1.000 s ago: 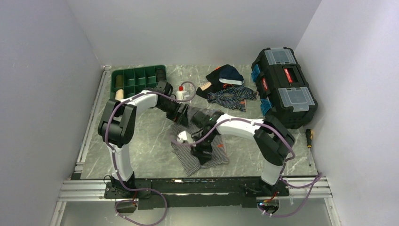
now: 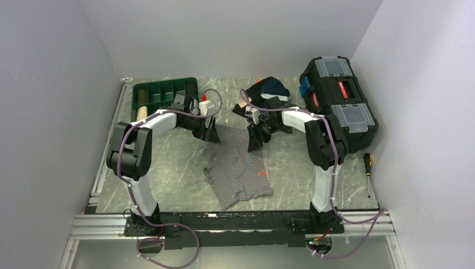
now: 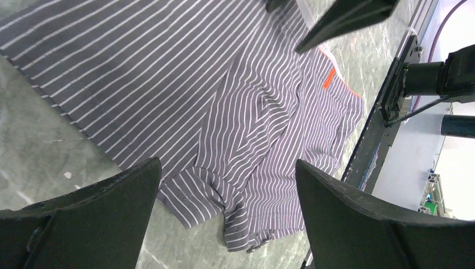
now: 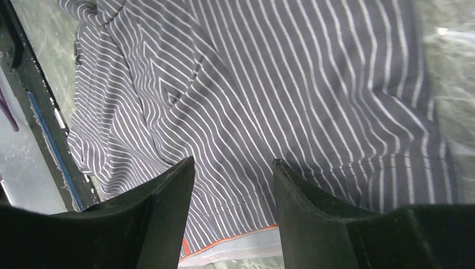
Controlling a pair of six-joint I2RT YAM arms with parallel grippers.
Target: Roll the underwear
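Observation:
The grey-and-white striped underwear (image 2: 238, 171) lies spread and wrinkled on the stone table, with folds in its middle and a small red tag on its right side. My left gripper (image 2: 206, 134) stands open above its upper-left corner; in the left wrist view both fingers frame the cloth, nothing held between them. My right gripper (image 2: 255, 137) is open over the upper-right corner; its fingers in the right wrist view hang over the striped fabric with nothing held.
A green divided tray (image 2: 162, 89) is at the back left, dark folded garments (image 2: 269, 87) at the back centre, black toolboxes (image 2: 341, 89) and a screwdriver (image 2: 368, 168) on the right. Bare table lies left and right of the underwear.
My right gripper has moved from the lower middle of the cloth up to its upper-right corner. My left gripper has shifted slightly left and up since a second ago.

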